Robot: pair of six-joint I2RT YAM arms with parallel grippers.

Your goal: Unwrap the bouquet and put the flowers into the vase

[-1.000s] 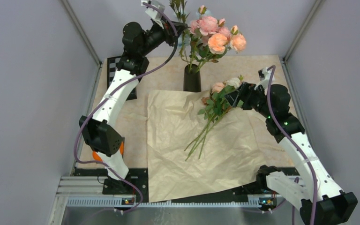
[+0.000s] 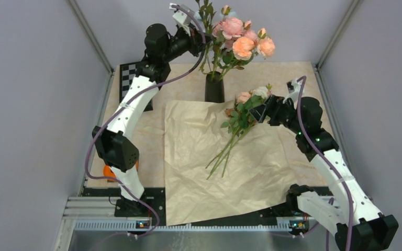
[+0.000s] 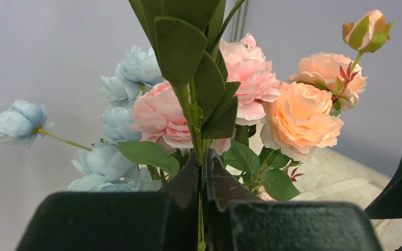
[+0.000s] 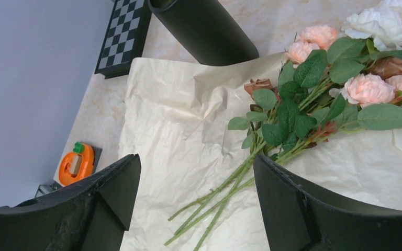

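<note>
Pink, orange and pale blue flowers (image 2: 243, 48) stand in the dark vase (image 2: 214, 91) at the back of the table. Above and left of its mouth, my left gripper (image 2: 207, 41) is shut on the thin stem of a leafy green sprig (image 3: 183, 52). In the left wrist view the sprig rises from between the fingers, in front of the blooms; its lower end is hidden. A loose bunch of pink and white flowers (image 4: 369, 89) lies on the paper, its bare stems (image 4: 214, 201) pointing to the front. My right gripper hangs over the paper, open and empty.
Beige wrapping paper (image 2: 204, 193) covers the middle of the table, clear at its left and front. A checkered board (image 4: 123, 34) lies at the back left, and an orange object (image 4: 77, 164) at the front left.
Carrying the leafy sprig, my left gripper has shifted a little to the right and slightly toward the front, beside the standing flowers. The right arm and the loose bunch look almost unmoved.
</note>
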